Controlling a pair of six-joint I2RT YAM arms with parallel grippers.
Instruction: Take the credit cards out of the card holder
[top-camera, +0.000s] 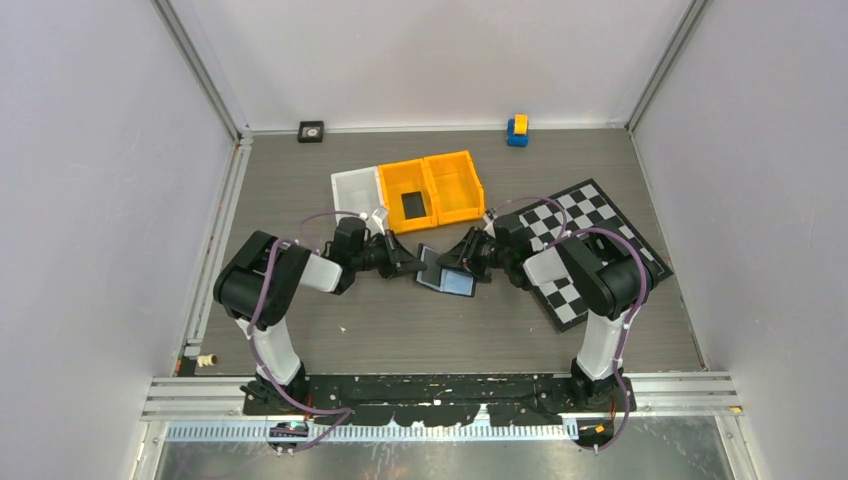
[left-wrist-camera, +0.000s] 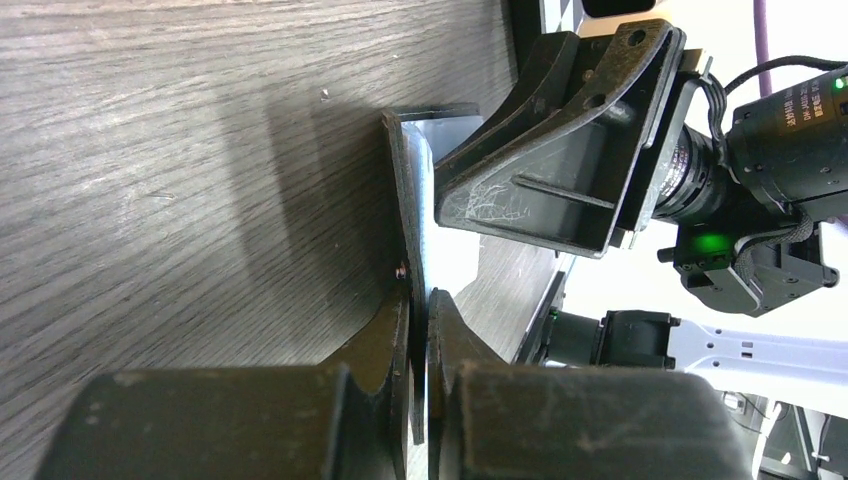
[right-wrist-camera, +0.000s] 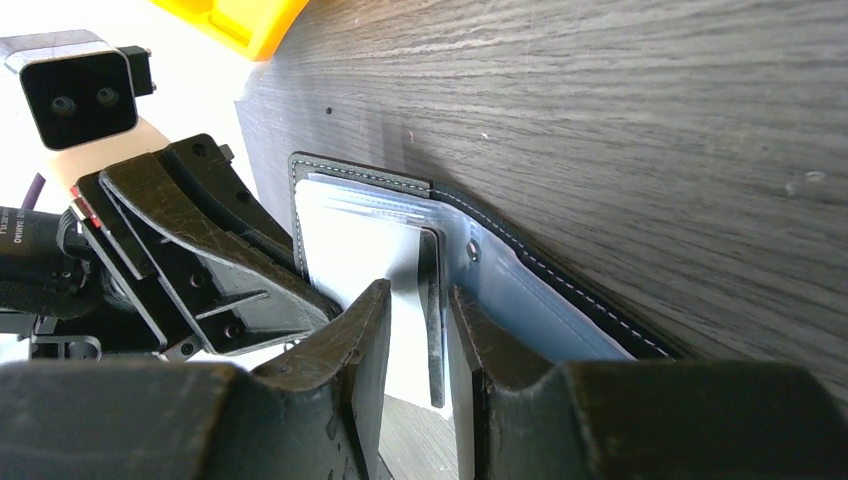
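Observation:
The open card holder (top-camera: 455, 282) lies between my two grippers in the top view, black with clear blue-tinted sleeves. My left gripper is shut on the holder's edge, which stands upright between its fingertips in the left wrist view. My right gripper is part open over the sleeves (right-wrist-camera: 530, 310); a black card, shining white with glare, lies in the holder at its fingertips. Whether the fingers touch the card is hard to tell.
Orange bins (top-camera: 455, 175) and a white bin (top-camera: 355, 185) stand behind the holder. A checkerboard (top-camera: 585, 205) lies under the right arm. The table in front is clear.

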